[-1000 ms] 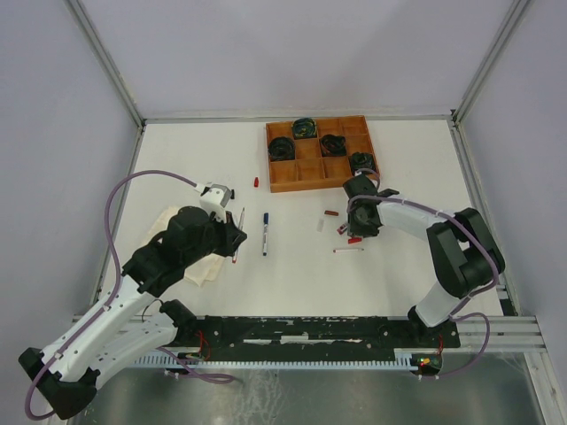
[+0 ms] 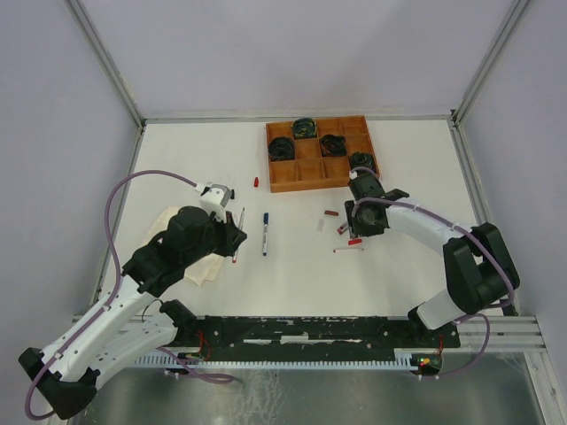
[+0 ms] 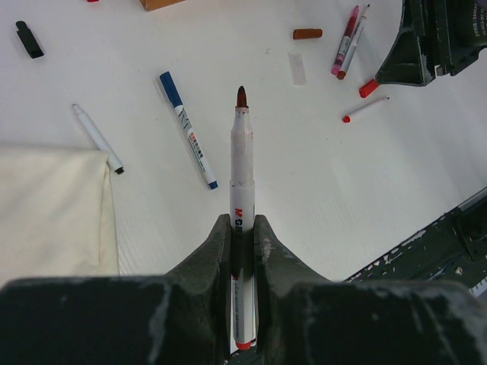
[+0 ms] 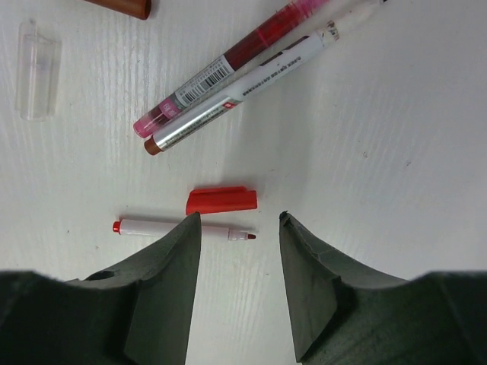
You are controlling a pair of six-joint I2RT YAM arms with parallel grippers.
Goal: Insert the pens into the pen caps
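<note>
My left gripper is shut on an uncapped white pen point(image 3: 242, 163) with a dark red-brown tip pointing away from the fingers and a red end. In the right wrist view, my right gripper hangs open over the table, nothing between its fingers. Just ahead of its fingertips lies a loose red cap point(image 4: 222, 200). A thin white pen point(image 4: 179, 228) with a red end and bare tip lies beside that cap. Farther off, a pink-red pen point(image 4: 228, 65) and a white pen with a brown end point(image 4: 236, 91) lie side by side.
A brown cap point(image 3: 307, 33) and a clear cap point(image 3: 297, 68) lie loose. Left of them rest a blue-capped pen point(image 3: 188, 129), a white pen point(image 3: 97, 137), a black cap point(image 3: 29, 39) and a beige cloth point(image 3: 53, 205). The compartmented wooden box point(image 2: 310, 171) stands at the back.
My right arm has shifted slightly to the right and toward the front across the table. The left arm, still with its pen, stays in place.
</note>
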